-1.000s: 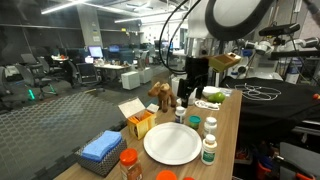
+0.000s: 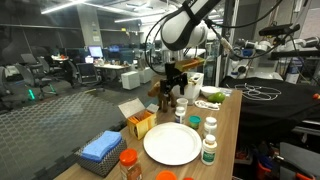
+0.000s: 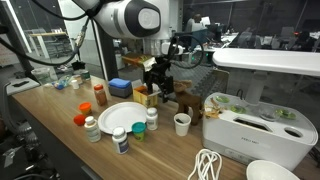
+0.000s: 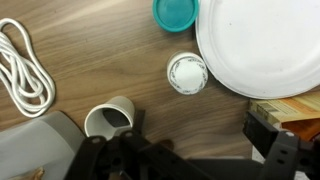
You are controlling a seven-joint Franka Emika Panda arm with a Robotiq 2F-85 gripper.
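My gripper is open with nothing between its fingers, which spread wide along the bottom of the wrist view. In exterior view 2 the gripper (image 3: 157,78) hangs above the table, behind a white-capped bottle (image 3: 152,119). That bottle's round cap (image 4: 187,73) shows beyond the fingers in the wrist view, apart from them. A white cup stands to the left there. The white plate (image 4: 268,45) fills the upper right, and part of the open cardboard box (image 4: 290,108) shows near the right finger.
Several bottles and jars, among them a teal-lidded one (image 4: 176,10), stand around the plate. A brown figure (image 3: 190,103) stands behind the cup. A coiled white cable (image 3: 205,165) lies on the table's near right. A white bin (image 3: 255,135) stands at the right.
In exterior view 1 the arm has moved away from the camera, past the plate. The gripper stays open; the table's objects look unmoved.
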